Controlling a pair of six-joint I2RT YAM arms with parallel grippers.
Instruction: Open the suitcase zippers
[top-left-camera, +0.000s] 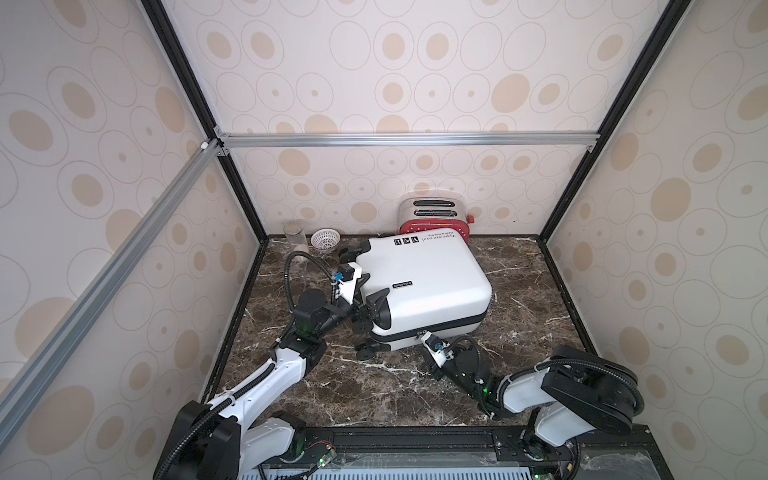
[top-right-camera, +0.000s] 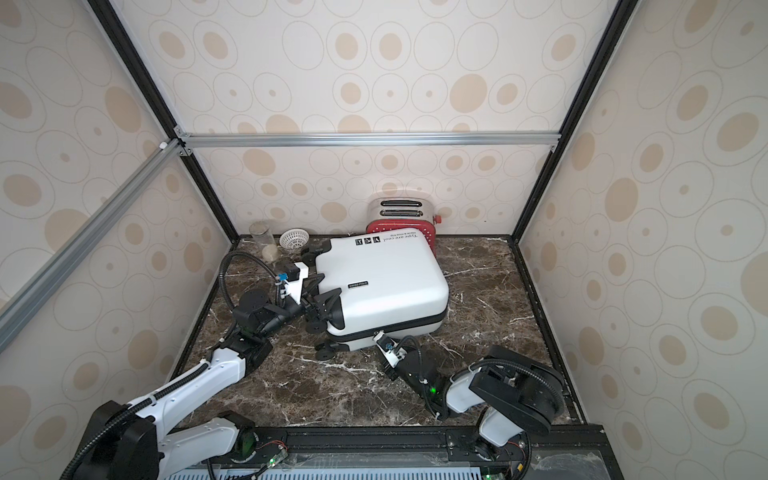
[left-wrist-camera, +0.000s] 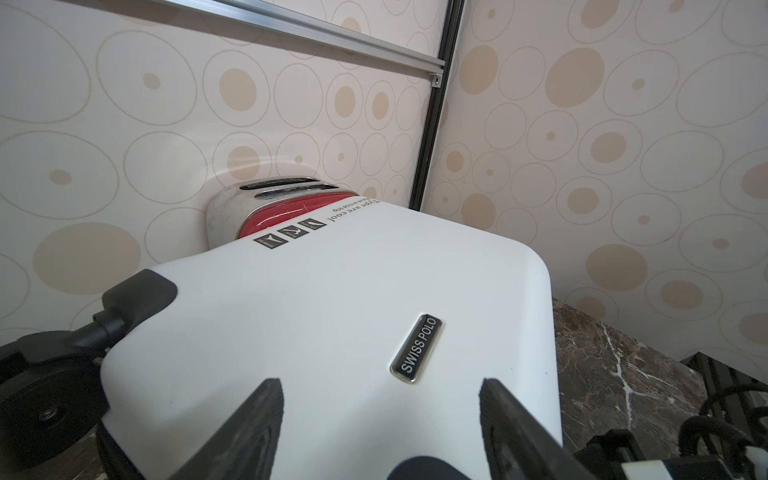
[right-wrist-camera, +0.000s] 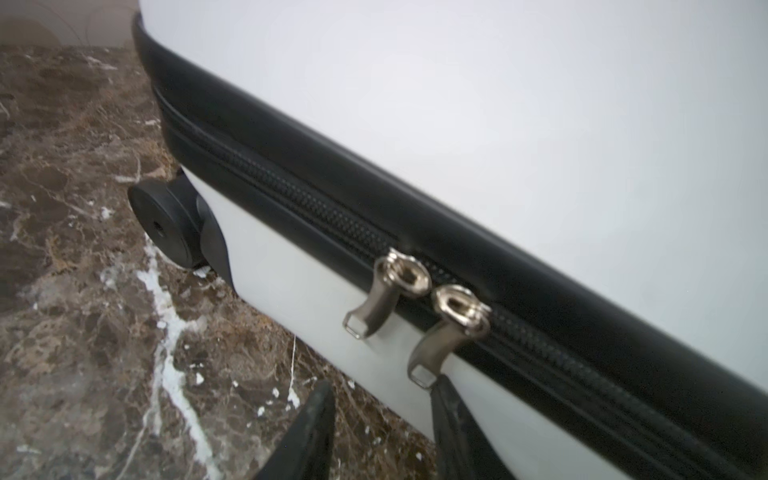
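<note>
The white suitcase (top-left-camera: 428, 276) lies flat, a black zip band (right-wrist-camera: 296, 188) running along its front side. Two metal pulls, the left zipper pull (right-wrist-camera: 376, 304) and the right zipper pull (right-wrist-camera: 440, 348), hang side by side from it. Just below them is my right gripper, its fingers apart and empty. One fingertip (right-wrist-camera: 449, 408) appears right at the lower end of the right pull; contact cannot be judged. Over the suitcase's left side stands my left gripper, open, with fingers spread above the lid and nothing held.
Behind the suitcase stands a red toaster (top-left-camera: 433, 214). A white basket (top-left-camera: 325, 240) and a clear glass (top-left-camera: 295, 234) sit at the back left. Suitcase wheels (top-left-camera: 365, 350) stick out on the left. The marble counter is bare to the right.
</note>
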